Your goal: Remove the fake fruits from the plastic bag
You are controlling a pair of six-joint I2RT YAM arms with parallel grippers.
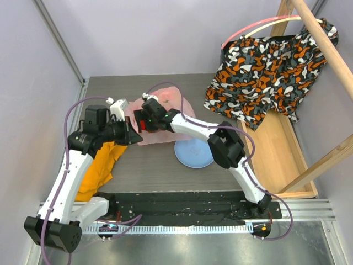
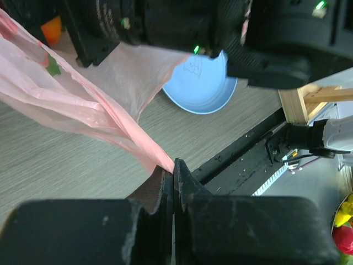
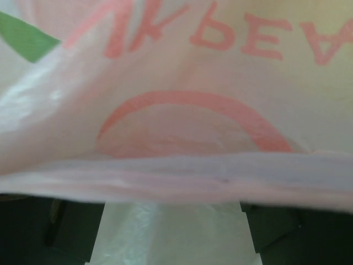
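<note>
A thin pink plastic bag (image 1: 185, 106) lies on the table, pulled out toward my left gripper (image 1: 135, 136). In the left wrist view the fingers of that gripper are shut on the bag's gathered edge (image 2: 144, 144). My right gripper (image 1: 138, 121) reaches in at the bag's mouth; in the right wrist view its fingers (image 3: 74, 229) stand wide apart, with printed bag film hanging just above them. A bit of red fruit (image 1: 144, 126) shows beside the right gripper. An orange fruit (image 2: 52, 31) is partly visible behind that gripper; a yellow and a red one show at the lower right edge of the left wrist view.
A blue plate (image 1: 194, 154) sits empty just right of the bag. Orange cloth (image 1: 98, 172) lies at the left edge, and a wooden rack (image 1: 292, 149) with camouflage fabric (image 1: 270, 72) stands at the right. The table's front middle is clear.
</note>
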